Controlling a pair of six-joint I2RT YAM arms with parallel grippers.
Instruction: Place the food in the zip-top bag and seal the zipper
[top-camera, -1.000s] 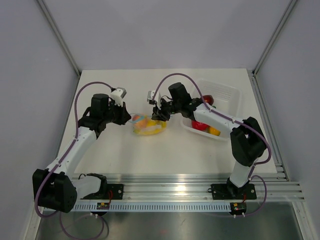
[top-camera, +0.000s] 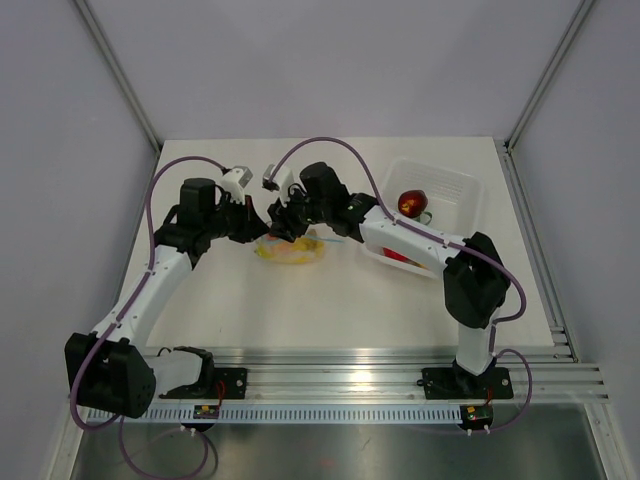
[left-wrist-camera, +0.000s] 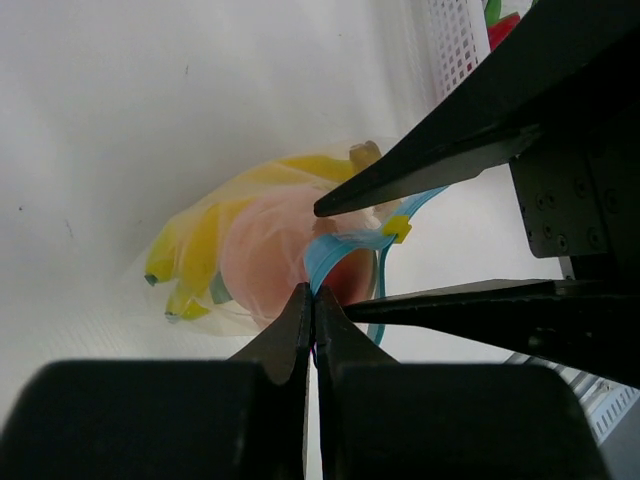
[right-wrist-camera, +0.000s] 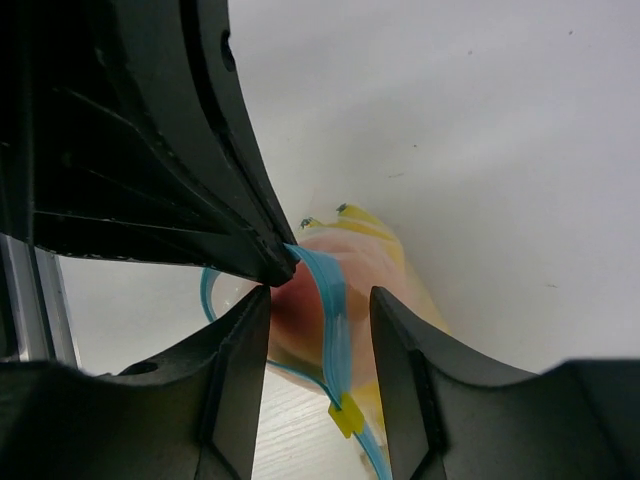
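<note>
The clear zip bag (top-camera: 290, 255) with yellow and pink food inside lies on the white table, its blue zipper strip and yellow slider (left-wrist-camera: 396, 226) in close view. My left gripper is shut at the blue strip at the bag's left end. My right gripper is part open just above the bag's opening, its fingertips either side of the blue strip (right-wrist-camera: 333, 330); whether it touches the strip is unclear. The left gripper's black body reaches into the right wrist view near that strip.
A white bin (top-camera: 450, 185) with red produce stands at the right, partly behind my right arm. The table in front of and left of the bag is clear.
My right arm has moved left toward the left gripper, over the bag. The left gripper moved slightly over the last second, and the bag shifted slightly left.
</note>
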